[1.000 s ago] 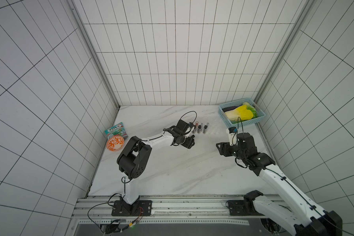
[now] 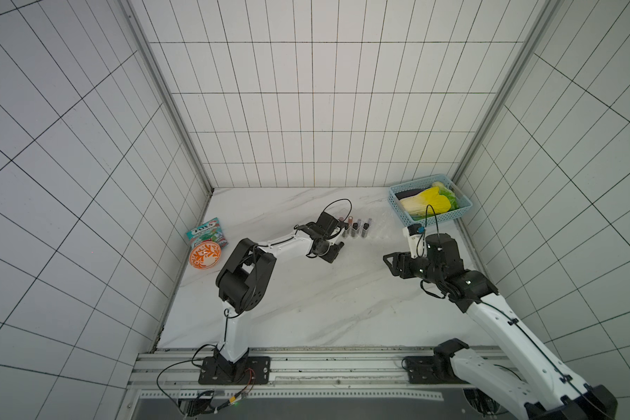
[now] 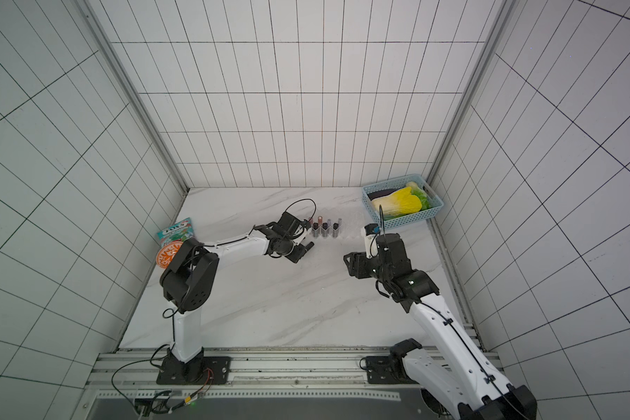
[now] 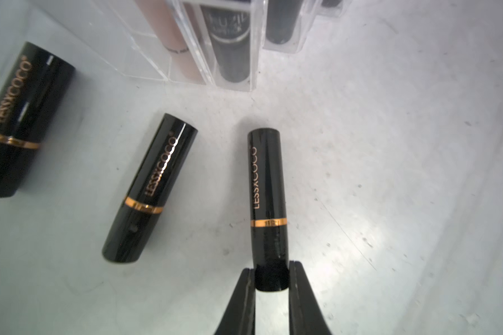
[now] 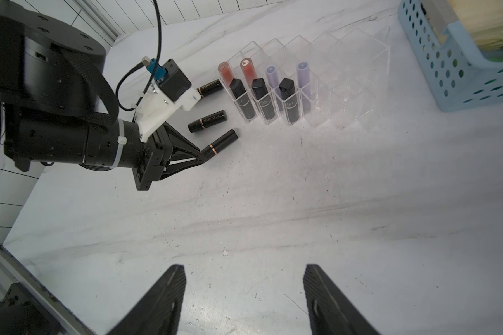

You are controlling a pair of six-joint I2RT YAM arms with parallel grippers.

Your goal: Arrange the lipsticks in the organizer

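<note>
A clear acrylic organizer (image 5: 346, 100) holds pink, lilac and black lipsticks in its left slots, with empty slots on its right. Three black LESSXCOCO lipsticks lie on the table at its left front. My left gripper is shut on the bottom end of the nearest lipstick (image 4: 267, 173), which lies lengthwise below the organizer. The middle lipstick (image 4: 151, 184) and the third (image 4: 22, 117) lie to its left. My right gripper is open over bare table, right of and nearer than the organizer.
A blue basket (image 5: 458, 78) with vegetables stands at the back right. An orange round item (image 2: 205, 254) and a colourful package (image 2: 203, 230) lie at the left edge. The table's front middle is clear.
The left arm has shifted slightly at its elbow and gripper. The right arm has moved a little, its wrist slightly toward the right.
</note>
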